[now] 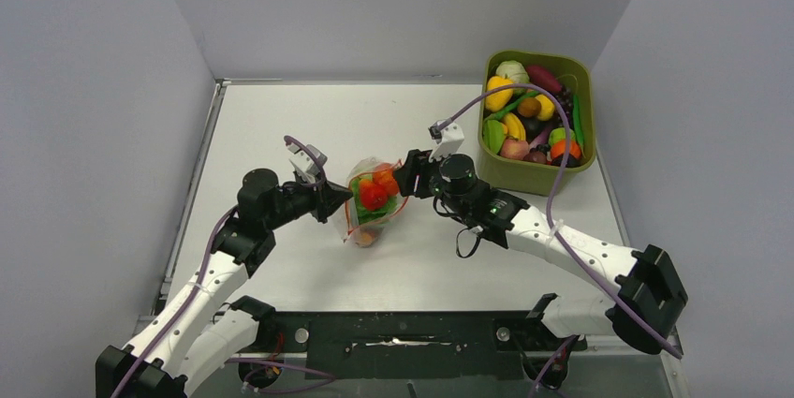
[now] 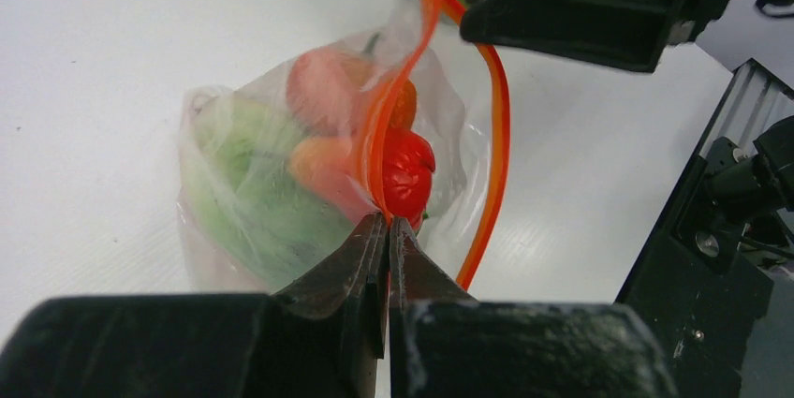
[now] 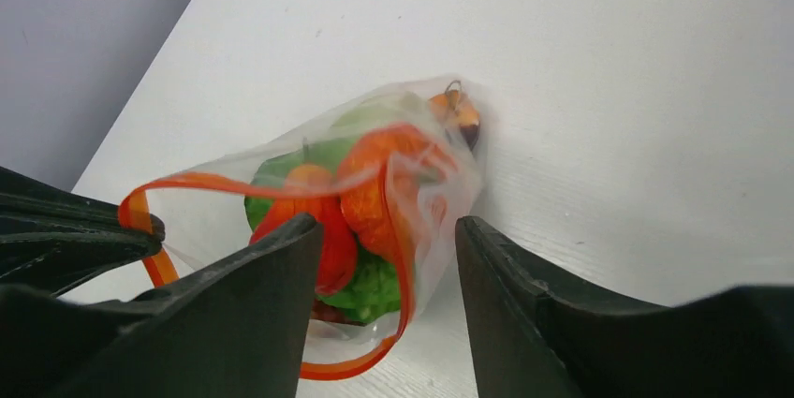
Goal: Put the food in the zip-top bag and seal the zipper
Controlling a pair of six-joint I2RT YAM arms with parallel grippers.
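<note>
The clear bag [image 1: 367, 218] with an orange rim stands mouth-open on the table, holding red and orange peppers [image 3: 384, 187], green leafy food [image 3: 367, 293] and, at its bottom, a small brownish piece [image 1: 366, 238]. My left gripper is shut on the bag's orange rim, its tips pinched together there. On the opposite side, my right gripper has its fingers apart; one edge of the rim passes across the gap between them in the right wrist view. Whether that rim touches either finger cannot be told.
A green bin [image 1: 521, 173] full of toy fruit and vegetables sits at the back right. White table [image 1: 281, 276] lies bare around the bag. Grey walls close off the left, back and right sides.
</note>
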